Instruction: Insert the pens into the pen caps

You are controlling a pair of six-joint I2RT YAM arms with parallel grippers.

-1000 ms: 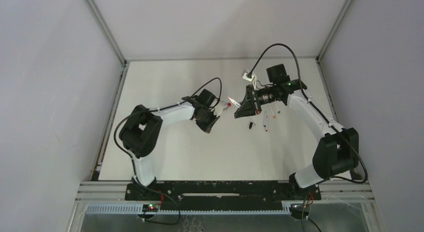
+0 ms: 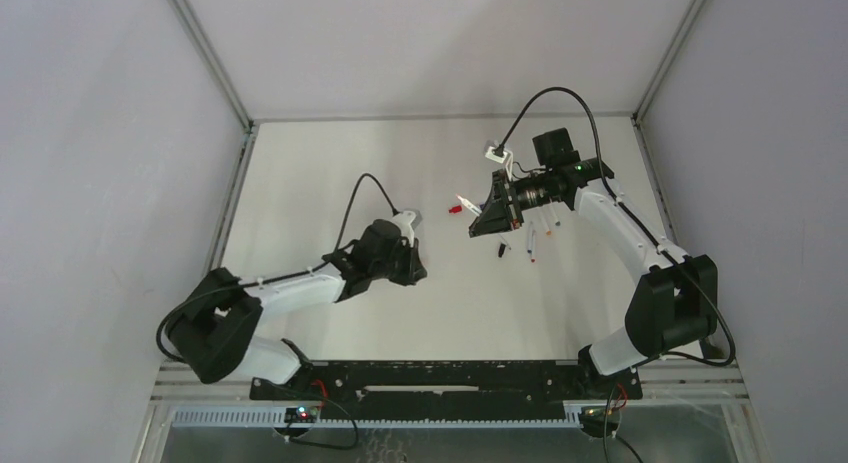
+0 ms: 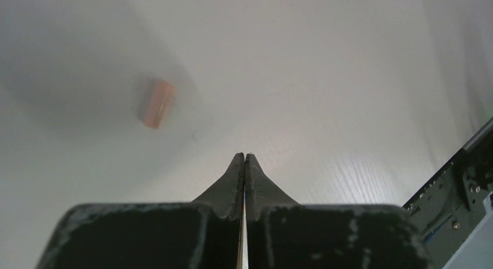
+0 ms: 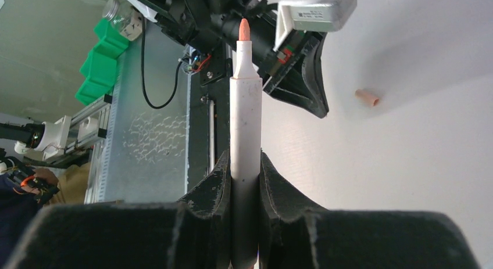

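The peach pen cap (image 3: 159,104) lies on the white table, left of and beyond the fingertips in the left wrist view. My left gripper is shut, its tips together and nothing between them. The right wrist view also shows that cap (image 4: 367,97), apart from the left gripper. A white pen (image 4: 246,121) with a bare peach tip is held upright in that view, my right gripper shut around its barrel. From above, this pen (image 2: 468,205) points up and left out of the right gripper (image 2: 480,219).
Several other pens (image 2: 532,241) lie on the table under and beside the right arm. A red cap (image 2: 455,209) and a black cap (image 2: 501,251) lie near the right gripper. The table (image 2: 455,313) is bare at the front.
My left gripper missed the peach pen cap, and its fingers closed on nothing. The left gripper has drawn away. The right arm has stayed still.
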